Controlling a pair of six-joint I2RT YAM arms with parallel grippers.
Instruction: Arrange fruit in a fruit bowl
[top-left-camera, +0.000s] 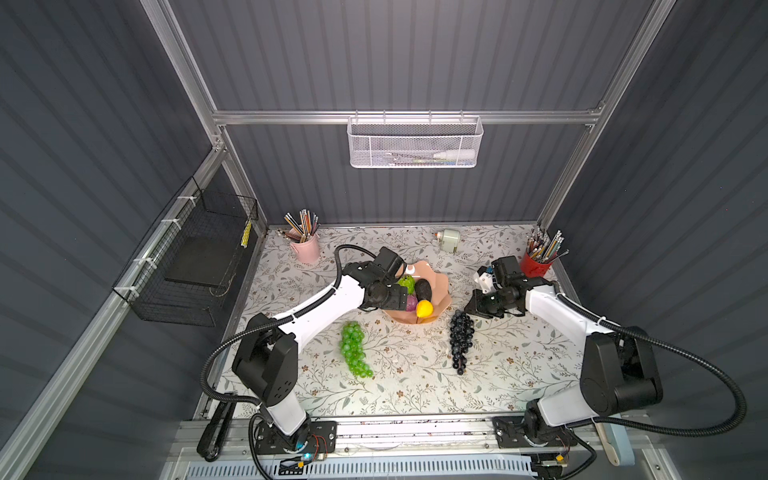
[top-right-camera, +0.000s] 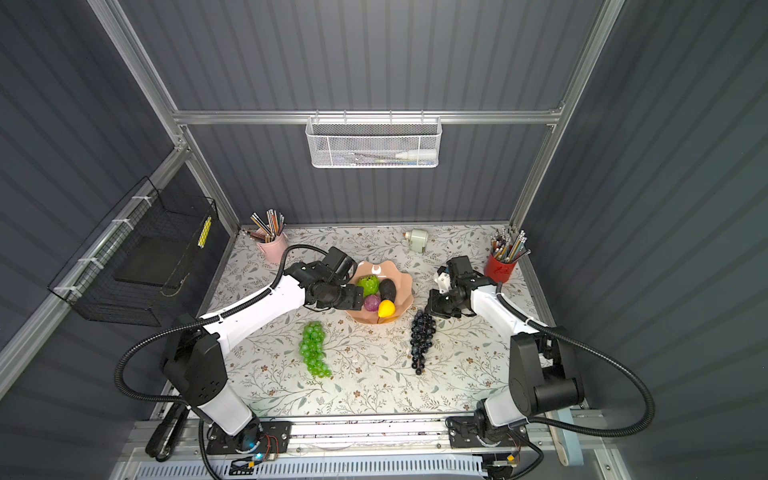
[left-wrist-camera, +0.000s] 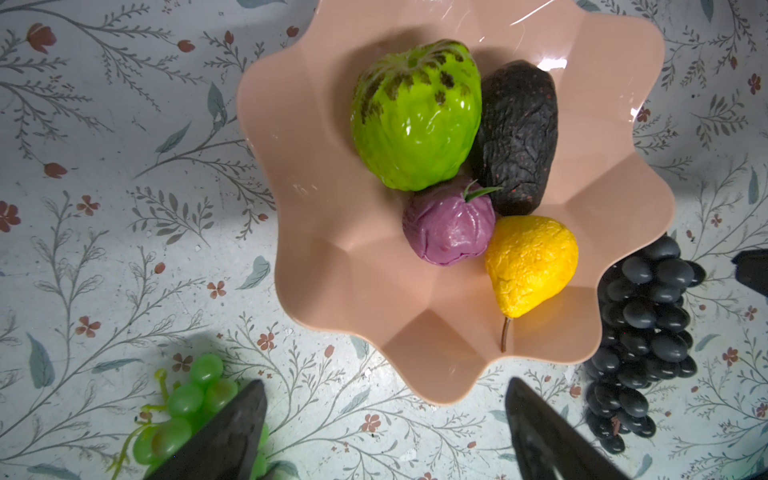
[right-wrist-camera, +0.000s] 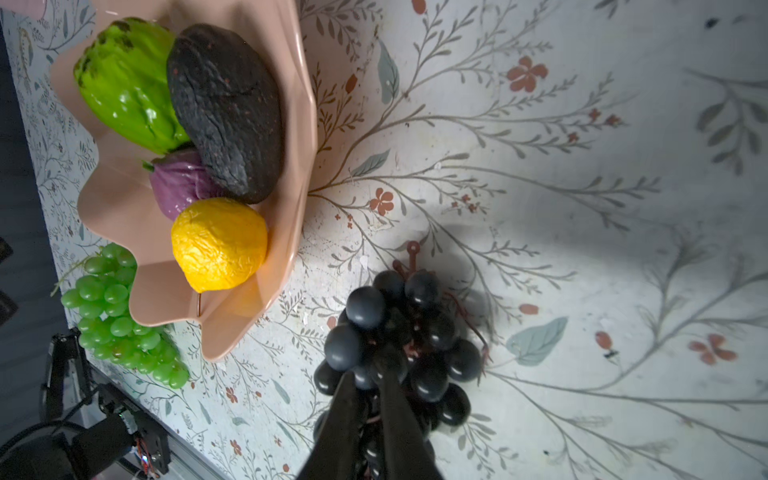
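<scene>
The peach scalloped bowl (left-wrist-camera: 320, 272) holds a green fruit (left-wrist-camera: 417, 116), a dark avocado-like fruit (left-wrist-camera: 518, 132), a purple fruit (left-wrist-camera: 449, 224) and a yellow pear-shaped fruit (left-wrist-camera: 532, 260). A black grape bunch (top-left-camera: 460, 342) lies on the table just right of the bowl. Green grapes (top-left-camera: 353, 349) lie to its front left. My left gripper is above the bowl's left side, open, its fingers wide apart and empty. My right gripper is over the black grapes with a narrow gap between its fingertips. Whether they touch the grapes cannot be told.
A pink pencil cup (top-left-camera: 305, 250) stands back left and a red one (top-left-camera: 537, 265) back right. A small pale bottle (top-left-camera: 449, 241) lies behind the bowl. Bare table lies between the two grape bunches at the front.
</scene>
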